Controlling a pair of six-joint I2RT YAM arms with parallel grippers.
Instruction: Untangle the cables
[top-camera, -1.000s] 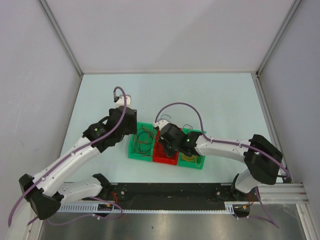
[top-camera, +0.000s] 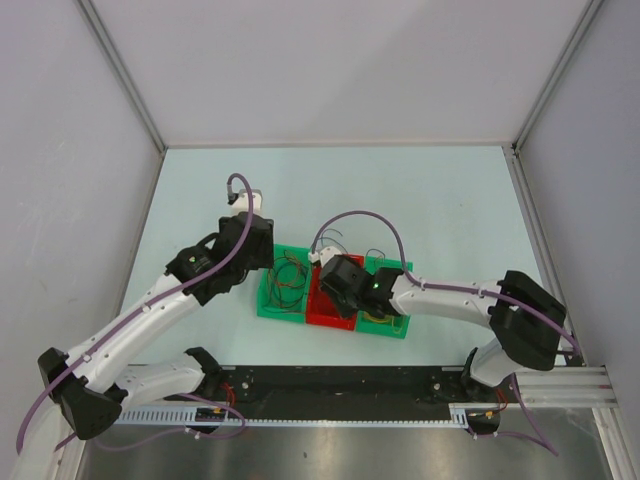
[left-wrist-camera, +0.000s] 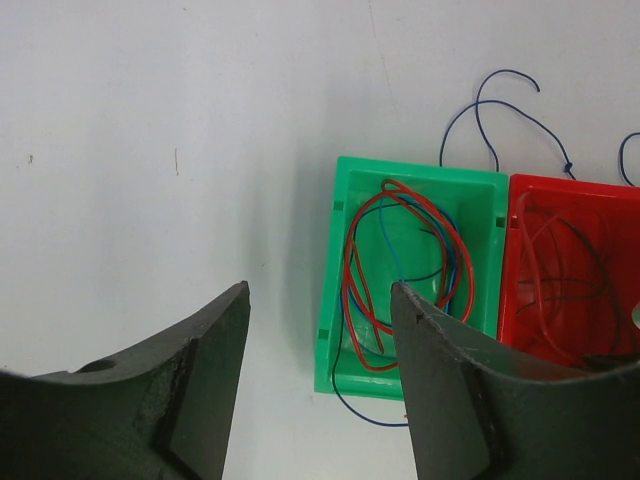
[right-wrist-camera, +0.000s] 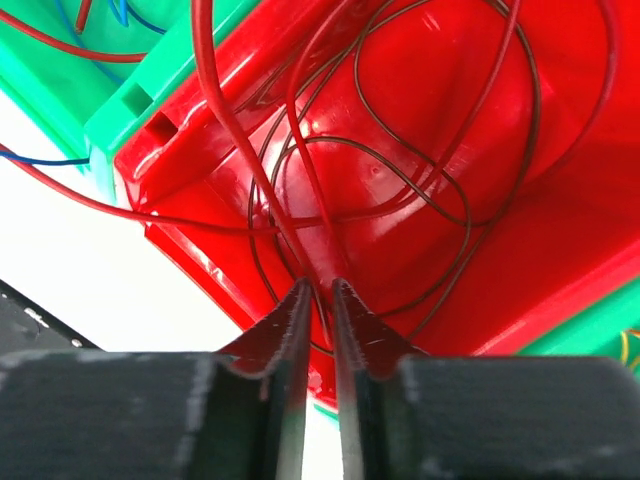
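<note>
Red and blue cables (left-wrist-camera: 462, 252) lie looped in the left green bin (left-wrist-camera: 328, 340). Beside it, the red bin (right-wrist-camera: 430, 262) holds red cable (right-wrist-camera: 232, 125) and thin dark cable (right-wrist-camera: 535, 110) crossing over each other. My left gripper is open above the table and the left bin's near side, with nothing between its fingers. In the right wrist view my right gripper points down into the red bin, its fingers a narrow gap apart. Strands of red cable run down to the fingertips; whether the fingers touch them cannot be told.
A second green bin (top-camera: 408, 300) adjoins the red one on the right, partly under my right arm. Blue cable ends (left-wrist-camera: 540, 122) stick out beyond the bins' back edge. The table (top-camera: 450, 190) is bare behind and to the right.
My right gripper has shifted slightly toward the front and lower over the red bin. The left arm and the bins look unmoved.
</note>
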